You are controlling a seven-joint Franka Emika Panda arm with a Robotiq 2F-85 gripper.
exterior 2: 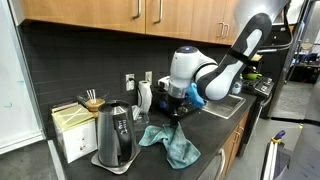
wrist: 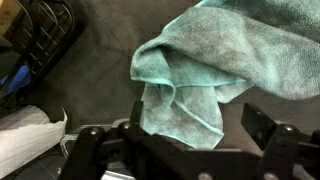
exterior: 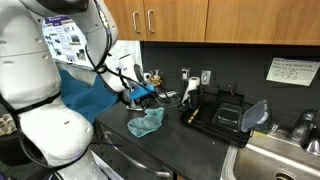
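A teal cloth (wrist: 180, 95) lies crumpled on the dark counter, filling much of the wrist view. In exterior view 1 the same cloth (exterior: 146, 122) is left of the counter's middle, and in exterior view 2 the cloth (exterior 2: 178, 145) reaches toward the front edge. My gripper stands open above it, its two dark fingers apart at the bottom of the wrist view, with nothing held. Exterior view 2 shows the gripper (exterior 2: 172, 119) just over the cloth's upper part; whether it touches the cloth I cannot tell.
A black dish rack (exterior: 215, 118) stands right of the cloth, beside the sink (exterior: 262, 165). A kettle (exterior 2: 117, 135) and a white box (exterior 2: 75, 135) are at one end of the counter. A white paper roll (exterior 2: 145, 97) stands near the wall. Bare counter lies before the rack.
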